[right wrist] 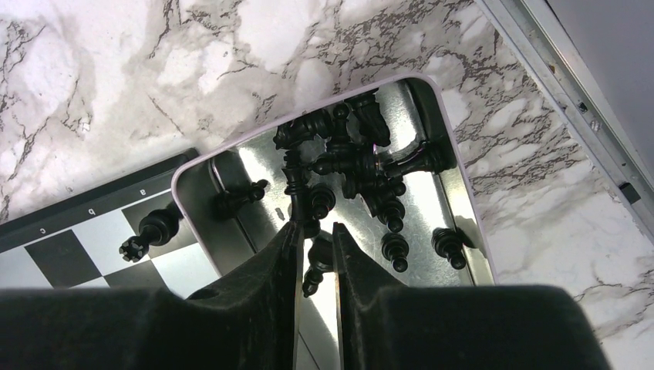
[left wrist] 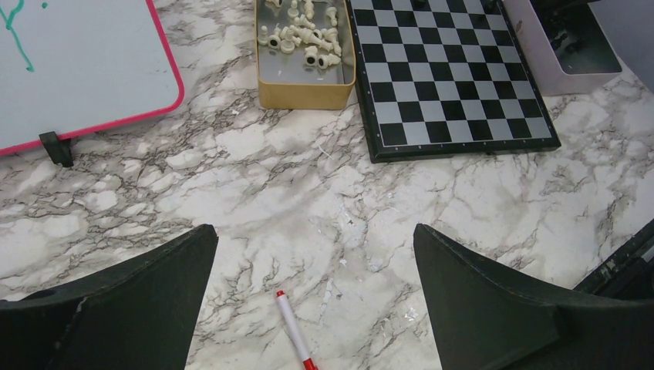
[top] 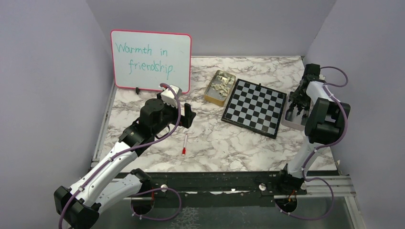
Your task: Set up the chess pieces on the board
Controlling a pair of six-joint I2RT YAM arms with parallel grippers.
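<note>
The chessboard lies center-right; a black piece stands on its edge squares in the right wrist view. Beside it, a pale box holds a jumble of black pieces. My right gripper is over this box, fingertips close together with a narrow gap; whether anything is between them is hard to tell. My left gripper is open over bare table, left of the board, nothing between its fingers. A tan box of white pieces sits left of the board.
A whiteboard with green writing stands at the back left. A red-capped marker lies on the front table. The marble middle front is clear. A metal rail and wall border the right box.
</note>
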